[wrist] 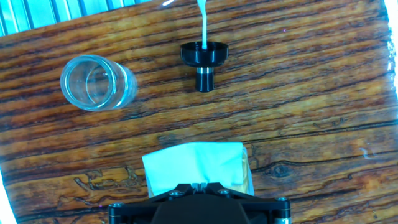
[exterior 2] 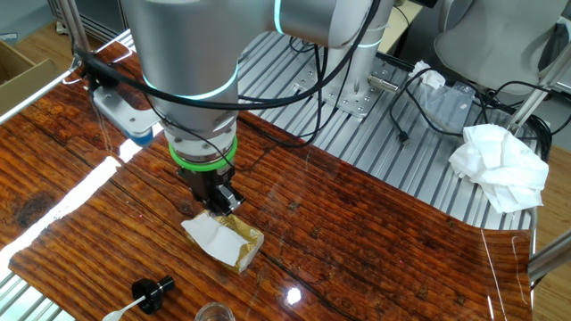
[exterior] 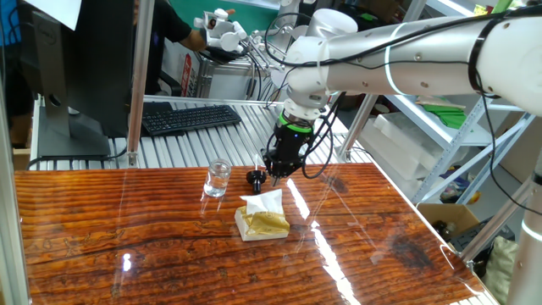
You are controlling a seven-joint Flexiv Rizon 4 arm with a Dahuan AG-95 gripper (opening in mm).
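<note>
My gripper points down over the table, its two fingertips together at the bottom of the wrist view; it looks shut, with nothing visible between them. Beneath it in that view lies a tissue pack (wrist: 245, 168) with a white tissue (wrist: 193, 163) standing out of its top. Exterior view 1 has the gripper (exterior: 275, 175) behind and above the gold and white pack (exterior: 267, 225), apart from it. From the other side, the gripper (exterior 2: 227, 201) overlaps the pack's far edge (exterior 2: 253, 248), so the gap between them is hard to judge.
A clear glass jar (wrist: 93, 83) and a black, round-based holder (wrist: 204, 56) with a pale stick in it are beside the pack. A keyboard (exterior: 190, 119) and monitor (exterior: 72, 76) stand behind the table. Crumpled white cloth (exterior 2: 500, 167) lies on the metal rails. Much of the wooden table is bare.
</note>
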